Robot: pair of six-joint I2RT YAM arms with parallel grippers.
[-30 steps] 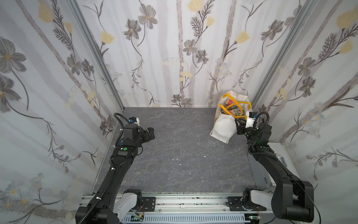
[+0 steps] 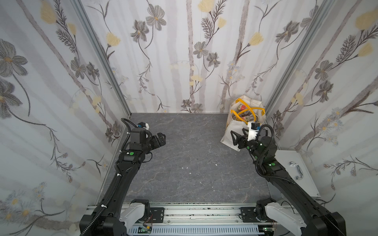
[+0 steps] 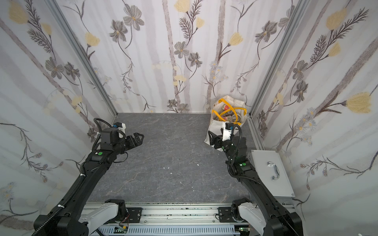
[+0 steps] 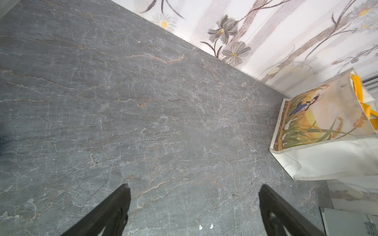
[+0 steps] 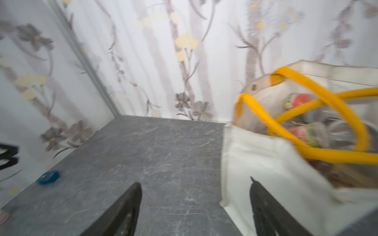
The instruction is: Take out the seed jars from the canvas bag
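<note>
A canvas bag [image 2: 232,133] with yellow straps stands at the back right; its printed side [image 4: 319,114] faces the left wrist view. Inside, jars [image 5: 311,135] with red and pale labels show through the straps, partly hidden. My right gripper is open at the bag's front left, nothing between its fingers; the right wrist view is partly blurred. My left gripper hangs open over bare floor at the left, well apart from the bag.
The grey floor [image 3: 173,165] is clear in the middle. A white panel with a metal handle [image 3: 271,184] lies at the front right. Patterned walls enclose the back and both sides.
My right arm has moved leftward across the bag's front. My left gripper has shifted slightly. The bag stands in the same place.
</note>
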